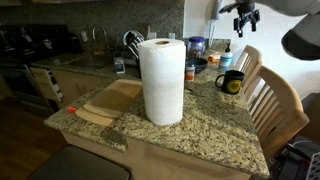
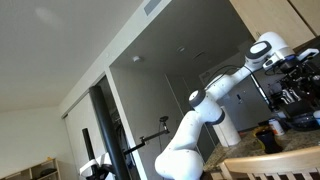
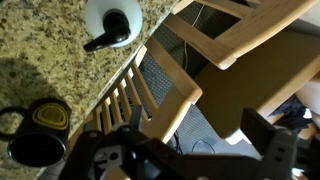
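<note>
My gripper (image 1: pixel 245 23) hangs in the air at the upper right of exterior view 1, over the far end of the counter and the chairs. Its fingers stand apart, and nothing shows between them; in the wrist view the gripper shows dark at the bottom edge. A black mug with a yellow emblem (image 1: pixel 232 83) stands on the granite counter (image 1: pixel 210 125), well below the gripper. Behind it is a white bottle with a black pump (image 1: pixel 226 58), seen from above in the wrist view as a pump bottle (image 3: pixel 113 24).
A tall paper towel roll (image 1: pixel 163 85) stands near the counter's front. Wooden chairs (image 1: pixel 280 105) line the right edge. A cutting board (image 1: pixel 115 98), an orange-labelled container (image 1: pixel 189 72) and a dark pan (image 1: pixel 200 64) are farther left. Bare counter lies before the mug.
</note>
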